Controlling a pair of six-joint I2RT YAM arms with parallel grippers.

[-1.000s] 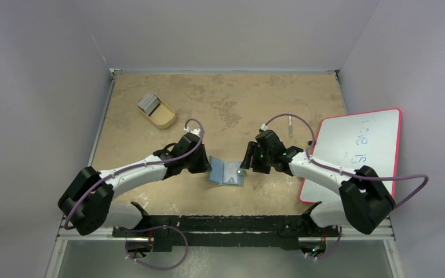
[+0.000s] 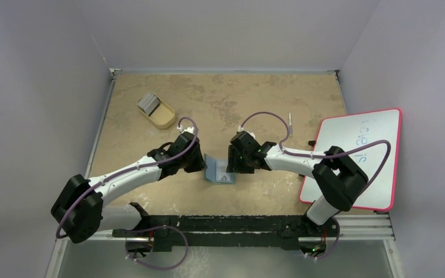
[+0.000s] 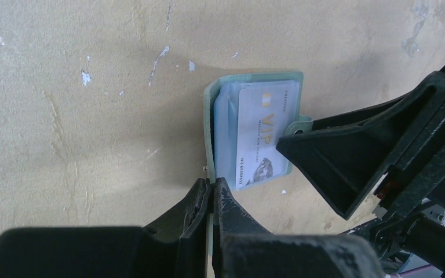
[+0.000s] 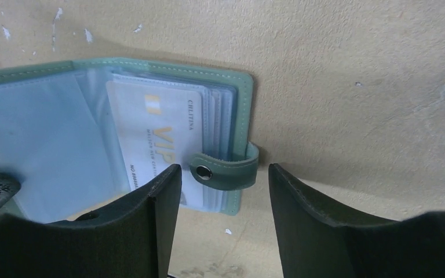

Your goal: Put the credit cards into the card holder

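Note:
A pale blue card holder (image 4: 46, 133) with green stitched edges lies open on the table, a white VIP card (image 3: 263, 124) in its sleeves. My left gripper is shut at the holder's upright left edge, which runs down to its fingertips; whether it pinches that edge is unclear. My right gripper is open over the holder's snap tab (image 4: 232, 174), one finger either side.
A tan tray (image 2: 163, 119) with grey cards (image 2: 148, 103) sits at back left. A whiteboard (image 2: 350, 162) lies at right, with a pen (image 2: 290, 124) beside it. The back middle is clear.
My right gripper has moved left over the holder's tab. My left gripper and the holder have shifted slightly left.

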